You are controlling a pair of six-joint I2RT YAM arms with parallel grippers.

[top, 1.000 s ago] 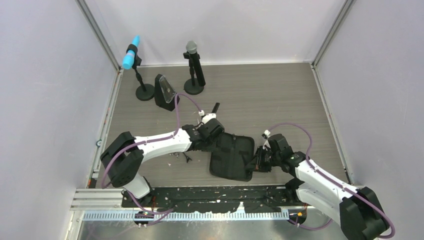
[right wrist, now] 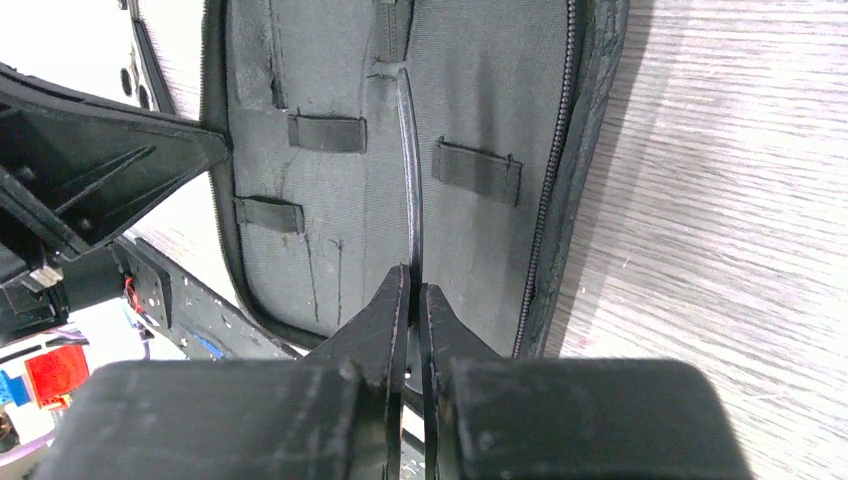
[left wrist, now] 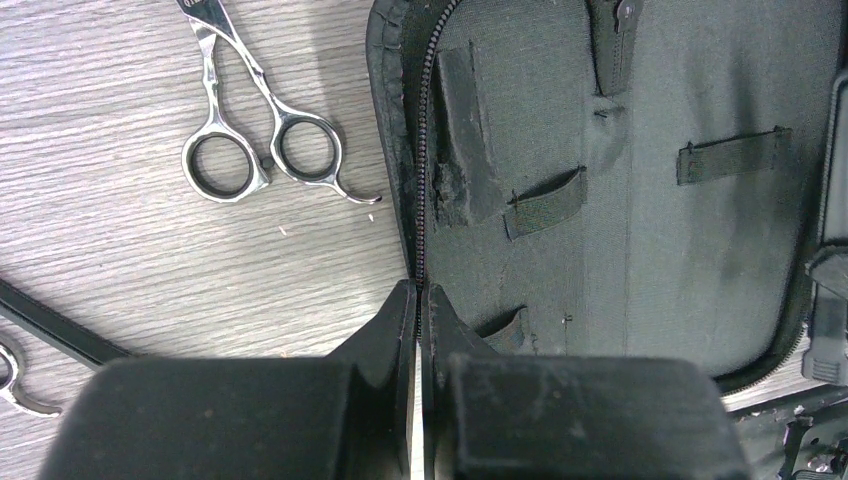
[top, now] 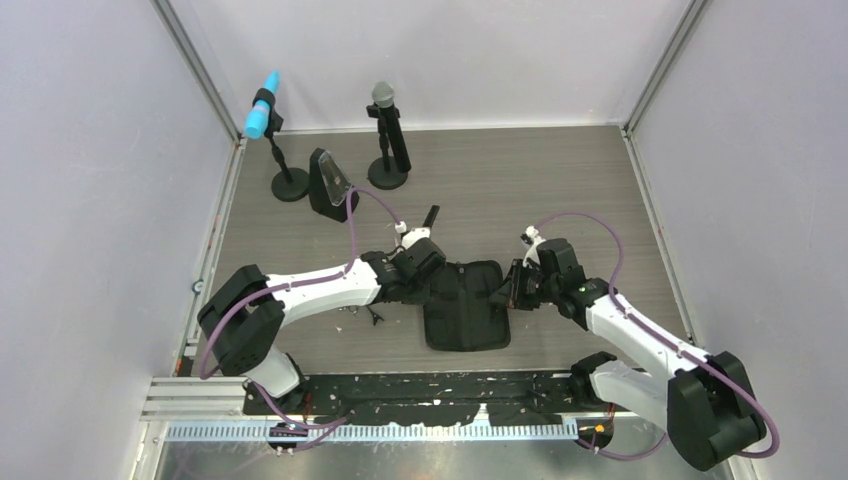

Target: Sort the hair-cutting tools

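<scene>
The black zip case lies open and flat in the middle of the table, its elastic loops bare in both wrist views. My left gripper is shut at the zipped left edge of the case; nothing clear shows between its fingertips. Over the right side of the case, my right gripper is shut on a thin dark strip that points out along the view; what it is exactly, I cannot tell. Silver scissors lie on the table left of the case. A long black piece and another scissors' ring lie nearer.
Behind the arms stand a microphone on a stand, a black triangular stand and a holder with a blue bottle. Bare table lies behind and right of the case.
The case has turned from a slight slant to nearly square with the table. My right gripper has moved a little away from the front edge, while the left has hardly shifted.
</scene>
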